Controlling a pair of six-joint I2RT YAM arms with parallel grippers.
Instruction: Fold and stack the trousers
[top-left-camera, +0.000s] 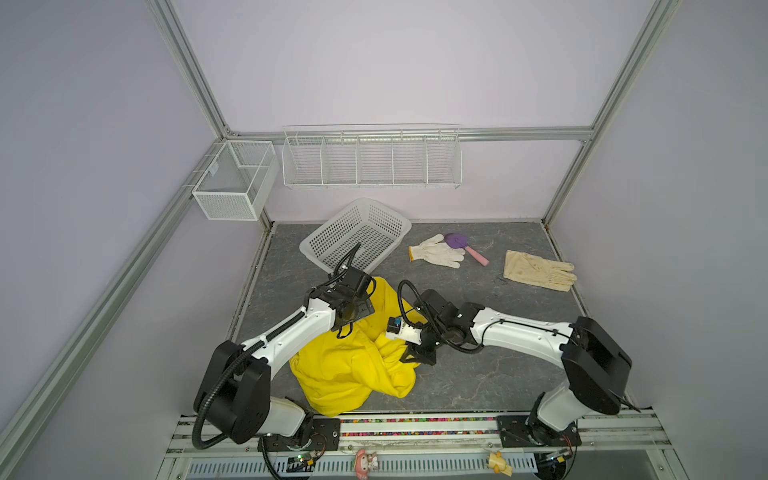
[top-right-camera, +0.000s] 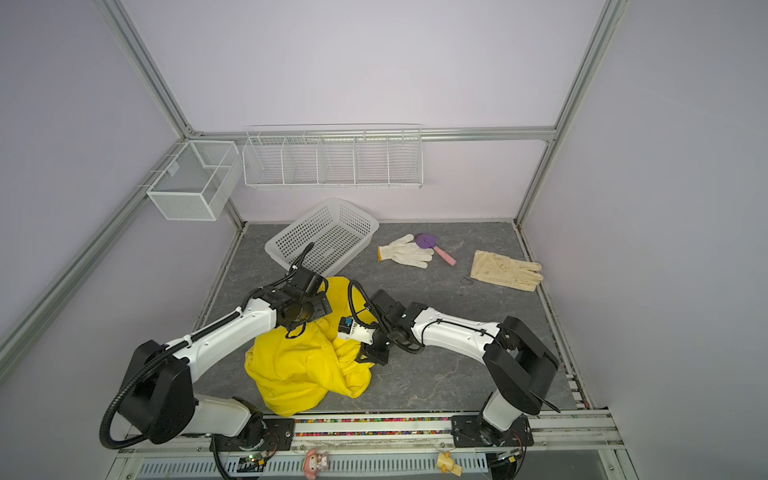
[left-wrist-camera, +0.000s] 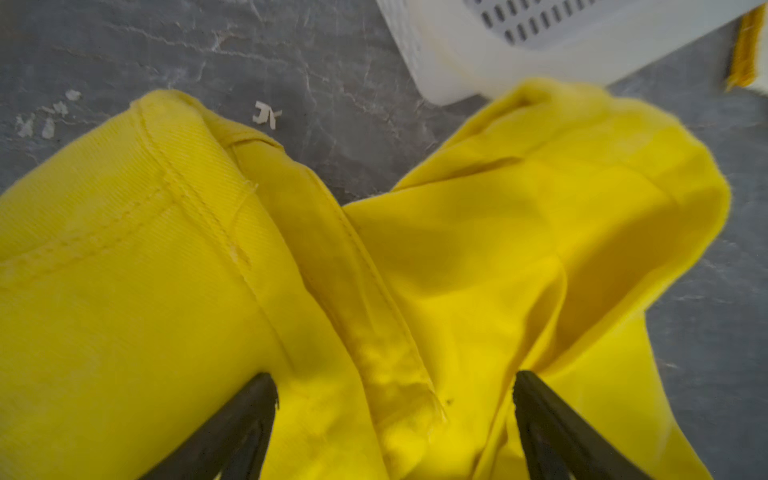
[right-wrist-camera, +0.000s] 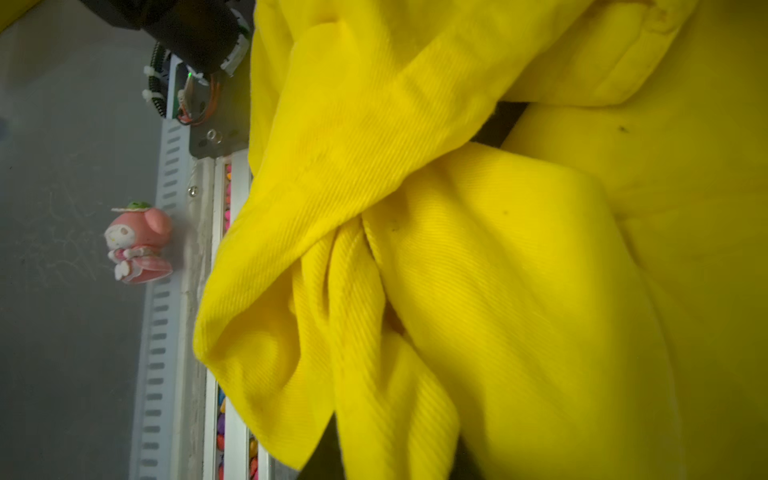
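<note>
The yellow trousers (top-left-camera: 340, 372) lie in a crumpled heap on the left and middle of the grey table. My right gripper is shut on a bunched fold of the yellow cloth at their right side. Most of its fingers are hidden by the fabric in the right wrist view. Over the upper part of the heap, my left gripper stands open, its fingers (left-wrist-camera: 240, 432) wide apart above seams and loose folds. Whether those fingertips touch the cloth I cannot tell.
Right behind the trousers sits a grey-white plastic basket (top-left-camera: 316, 249), empty. A white glove (top-left-camera: 436, 251), a purple-and-pink brush (top-left-camera: 477, 257) and a beige glove pair (top-left-camera: 537, 270) lie at the back right. Bare table shows at the right, partly under my right arm.
</note>
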